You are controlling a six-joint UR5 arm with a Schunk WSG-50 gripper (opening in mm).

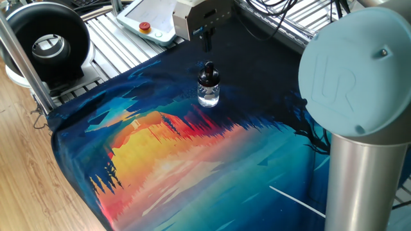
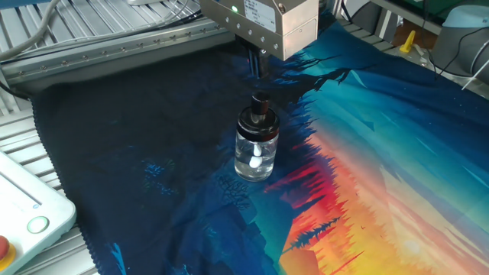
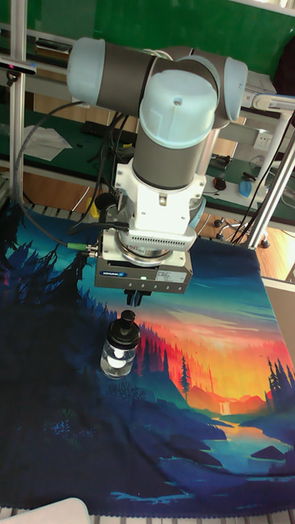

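A clear glass bottle (image 1: 208,95) with a black cap and a narrow black knob on top stands upright on the printed cloth. Clear liquid and a white shape show inside the bottle (image 2: 255,159) in the second exterior view. My gripper (image 2: 260,70) hangs above and a little behind the bottle there, apart from its knob. Its dark fingers sit close together, and nothing shows between them. In the third exterior view, the gripper (image 3: 135,300) points down just beyond the bottle (image 3: 119,350), seen from that side.
The cloth (image 1: 192,186) around the bottle is clear. A teach pendant (image 1: 146,19) with a red stop button lies at the table's back edge. A black round device (image 1: 51,48) stands at the left, and cables (image 1: 263,16) hang behind the gripper.
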